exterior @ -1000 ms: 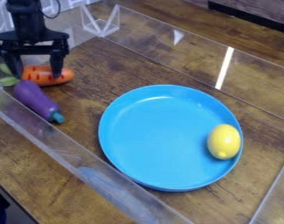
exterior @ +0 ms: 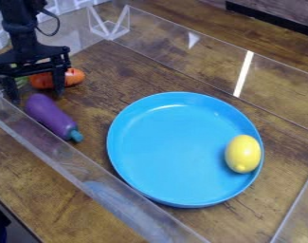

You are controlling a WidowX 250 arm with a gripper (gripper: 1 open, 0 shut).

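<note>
The black gripper (exterior: pixel 29 65) hangs at the upper left, open, low over an orange carrot (exterior: pixel 70 78) that it partly hides, along with some green behind it. A purple eggplant (exterior: pixel 50 116) lies just in front of it, toward the viewer. A blue plate (exterior: pixel 163 152) fills the middle right, with a yellow egg-shaped object (exterior: pixel 243 154) on its right side.
Clear plastic walls run around the wooden work area (exterior: pixel 150 66), along the lower left, back and right. The wood behind the plate is clear.
The gripper is lower over the carrot than a second ago, and slightly further left. The carrot shows little clear movement, but the eggplant has shifted slightly right and toward the viewer; the plate is unchanged.
</note>
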